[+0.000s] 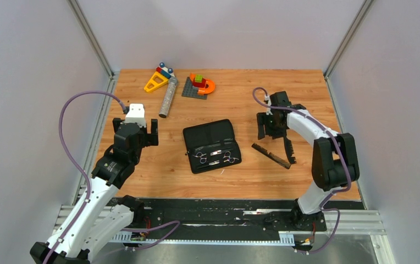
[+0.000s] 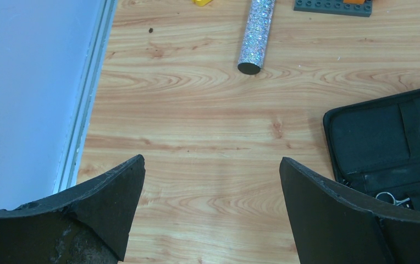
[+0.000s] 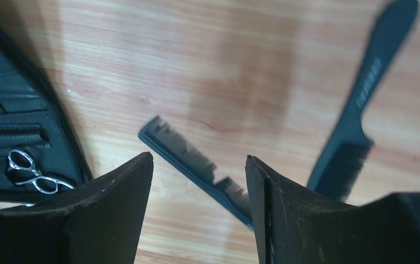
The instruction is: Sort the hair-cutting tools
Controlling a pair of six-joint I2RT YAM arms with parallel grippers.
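Observation:
A black zip case [image 1: 208, 135] lies open mid-table, holding scissors [image 3: 32, 170] and other slim tools. To its right lie two combs: a straight comb [image 1: 268, 155] and a handled comb [image 3: 364, 82]. My right gripper is open above the combs, its fingers empty, with the straight comb seen beneath and between them in the right wrist view. My left gripper stands open at the table's left side, left of the case, over bare wood.
At the back left are a glittery cylinder [image 1: 169, 99], a yellow toy piece [image 1: 155, 82] and a grey plate [image 1: 190, 91] with coloured blocks. The back right of the table is clear.

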